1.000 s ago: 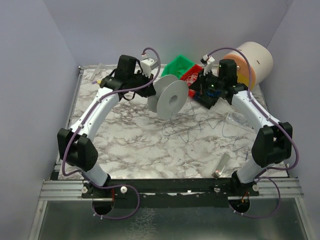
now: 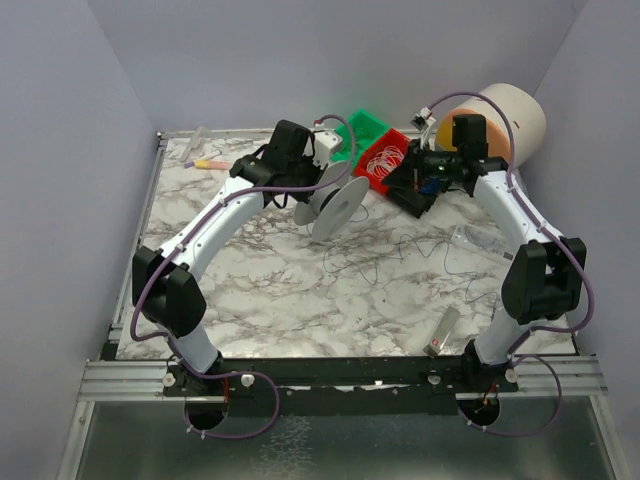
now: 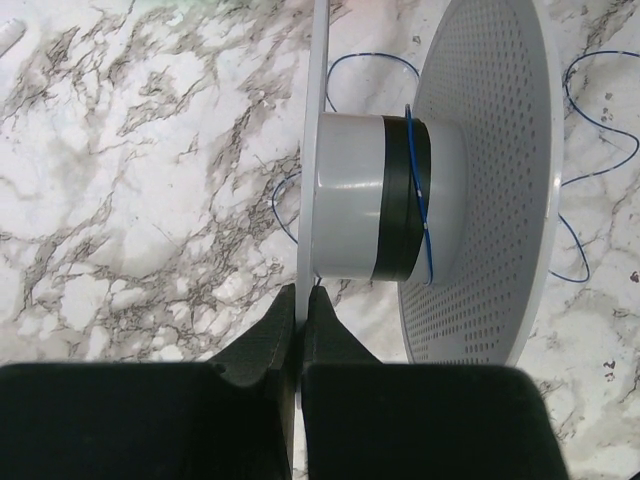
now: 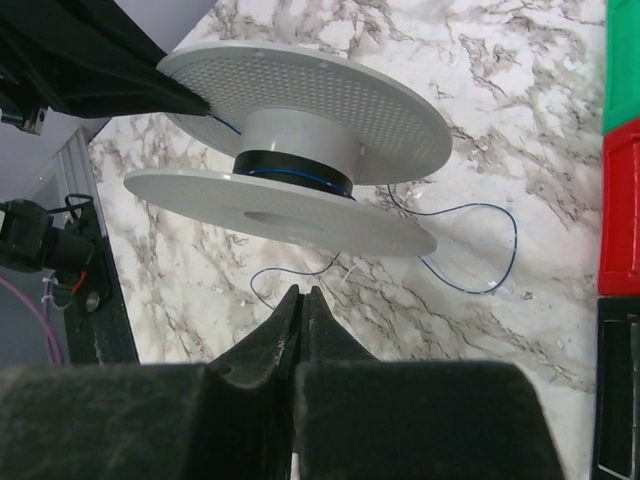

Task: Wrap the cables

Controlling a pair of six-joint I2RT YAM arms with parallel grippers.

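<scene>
A grey plastic spool (image 2: 340, 205) with perforated flanges and a dark band (image 3: 400, 200) round its hub is held up by my left gripper, shut on the rim of one flange. Thin blue cable (image 3: 418, 180) runs over the hub; more blue cable (image 4: 470, 290) lies in loose loops on the marble table beneath. My right gripper is shut with nothing showing between its fingers, to the right of the spool and apart from it.
Green (image 2: 365, 130) and red (image 2: 375, 165) bins with a black tray (image 4: 610, 390) stand at the back right, beside a large cream cylinder (image 2: 520, 120). The table's left and front are mostly clear.
My left gripper and the spool have moved to the right and a little down in the top view. My right gripper has drawn away to the right, off the spool.
</scene>
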